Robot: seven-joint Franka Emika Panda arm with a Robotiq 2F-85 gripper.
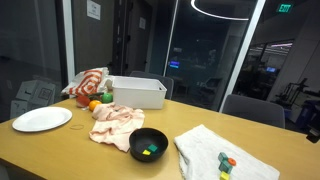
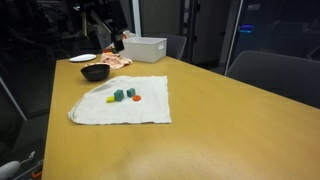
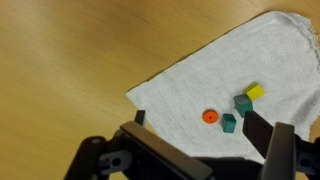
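My gripper hangs over the table in the wrist view, its two dark fingers wide apart with nothing between them. Below lies a white cloth point(image 3: 185, 95) bearing a few small pieces: a yellow block point(image 3: 254, 91), a teal block point(image 3: 243, 104), a second teal block point(image 3: 229, 123) and an orange-red disc point(image 3: 210, 116). The two teal blocks are close together, and the yellow one is beside the first. In exterior view 1 a black bowl point(image 1: 136, 140) left of the cloth holds small yellow and blue-green pieces. Dark arm parts point(image 2: 97, 18) show at the upper left of exterior view 2.
A white bin point(image 1: 140, 94) stands at the back, with a pink cloth point(image 1: 117, 126) in front and fruit-like items point(image 1: 106, 97) beside it. The white plate point(image 1: 42, 120) is at far left. Bare table point(image 2: 230, 125) lies right of the white cloth.
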